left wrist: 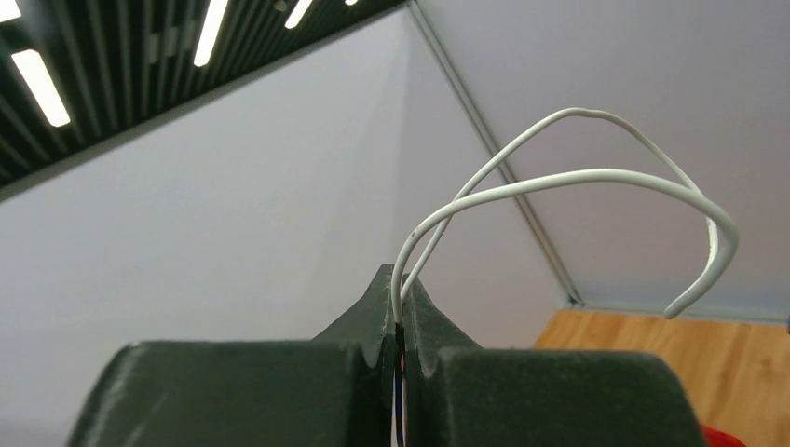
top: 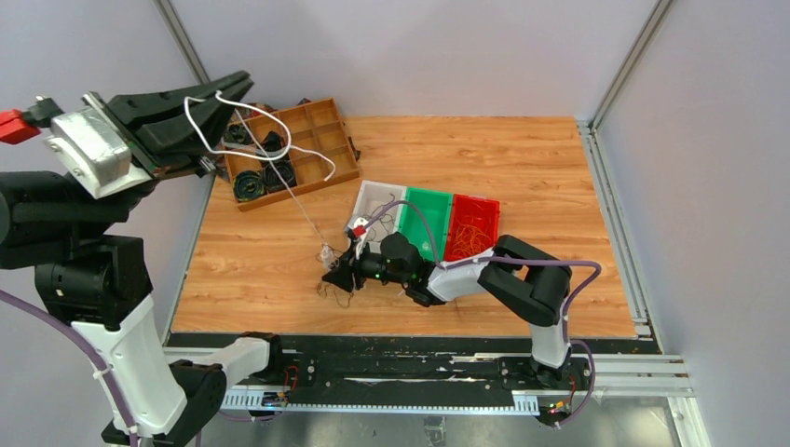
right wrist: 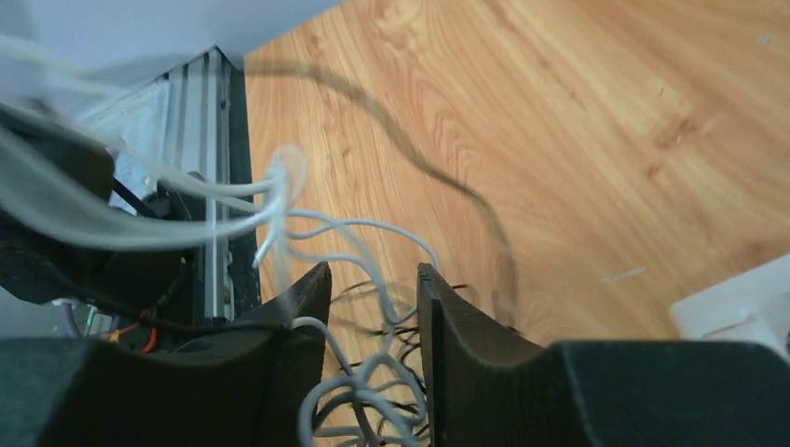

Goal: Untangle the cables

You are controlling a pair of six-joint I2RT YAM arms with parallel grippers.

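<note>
A looped white cable (left wrist: 596,176) hangs from my left gripper (top: 224,93), which is shut on it, raised high at upper left. A strand runs from there down to a tangle of white and dark cables (right wrist: 368,391) on the table. My right gripper (top: 335,275) is low over this tangle, fingers apart, with strands between and below them. In the right wrist view nearer strands are blurred, so whether any is pinched cannot be told.
A wooden divided tray (top: 326,130) with coiled cables stands at back left. White (top: 361,200), green (top: 430,200) and red (top: 475,209) bins stand right of the tangle. The table's right and back areas (top: 522,158) are mostly clear.
</note>
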